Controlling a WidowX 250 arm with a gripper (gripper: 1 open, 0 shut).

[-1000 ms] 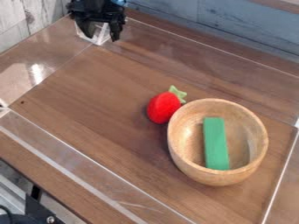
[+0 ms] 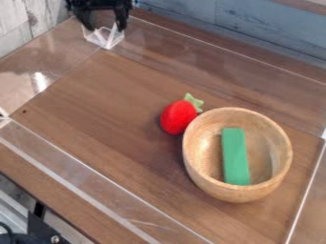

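A red strawberry-like object [image 2: 177, 118] with green leaves lies on the wooden table, just left and above a round wooden bowl [image 2: 265, 182]. Inside the bowl rests a green rectangular block [image 2: 234, 155]. At the top left, the dark gripper [image 2: 99, 19] is partly cut off by the frame edge, over a small clear or white object [image 2: 105, 36]. Whether its fingers are open or shut cannot be made out.
The wooden table [image 2: 114, 124] is clear across its middle and upper right. Pale plank walls [image 2: 242, 33] stand along the back and left. Clear strips run along the table's edges.
The gripper has risen toward the top edge of the view, uncovering more of the clear object beneath it. The strawberry, bowl and block have not moved.
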